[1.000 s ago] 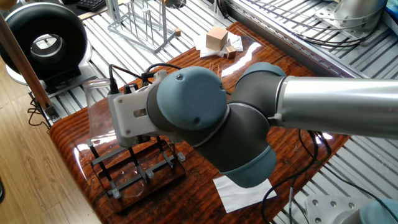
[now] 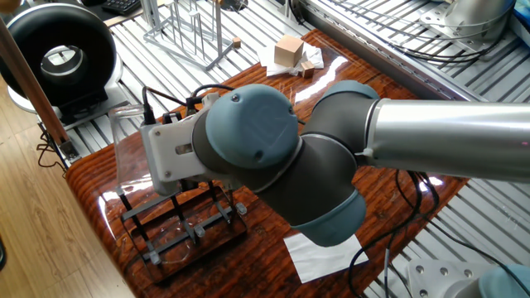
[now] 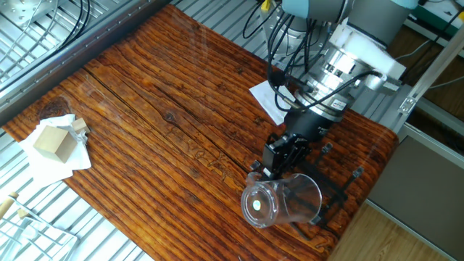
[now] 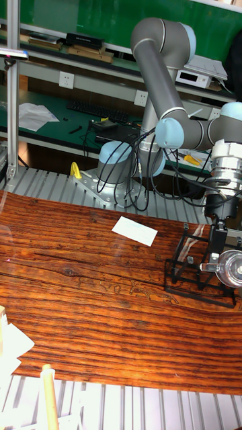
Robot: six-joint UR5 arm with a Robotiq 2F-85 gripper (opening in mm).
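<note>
A clear glass mug (image 3: 284, 202) is turned on its side by my gripper (image 3: 270, 168), its base facing left and its mouth right in exterior view 2. The black fingers appear shut on the mug at its handle (image 4: 208, 267), though the exact contact is small and partly hidden. Beneath and beside the mug is a black wire rack (image 2: 184, 229) with clear-tipped posts, standing on the wooden table. In exterior view 1 the wrist hides the fingers, and only the mug's transparent side (image 2: 128, 153) shows past it.
White paper (image 4: 134, 230) lies on the table near the arm's base. A wooden block (image 3: 55, 143) and a smaller one (image 3: 80, 125) sit on white paper at a table edge. Beyond it stands a silver wire rack (image 2: 189, 33). The table's middle is clear.
In exterior view 1 my wrist has shifted slightly left, and the mug with it. The rack, blocks and papers have stayed put.
</note>
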